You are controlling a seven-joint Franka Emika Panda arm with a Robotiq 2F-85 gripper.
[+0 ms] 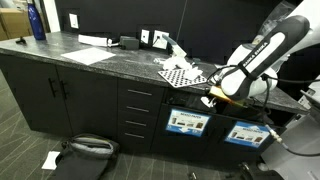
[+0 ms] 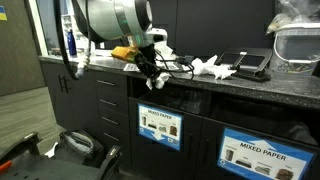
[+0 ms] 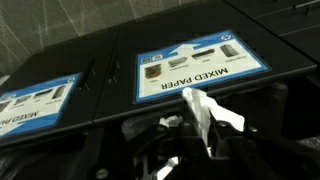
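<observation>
A crumpled white paper [image 3: 211, 112] is pinched in my gripper, which is shut on it in the wrist view; the fingers are dark and hard to make out. In exterior view 2 the paper [image 2: 160, 80] hangs below the gripper [image 2: 160, 73], in front of the counter's edge. Beneath it is a dark bin front with a blue and white "MIXED PAPER" label [image 2: 160, 123]. The open slot above that label shows as a dark gap [image 2: 185, 98]. In exterior view 1 the gripper [image 1: 211, 98] is above the left label [image 1: 187, 122].
More white crumpled paper [image 2: 212, 68] lies on the dark counter [image 2: 290, 88], beside a black tray [image 2: 250, 62]. A second labelled bin [image 2: 262, 155] stands to the right. On the floor are a dark bag [image 1: 85, 158] and a white sheet [image 1: 51, 160].
</observation>
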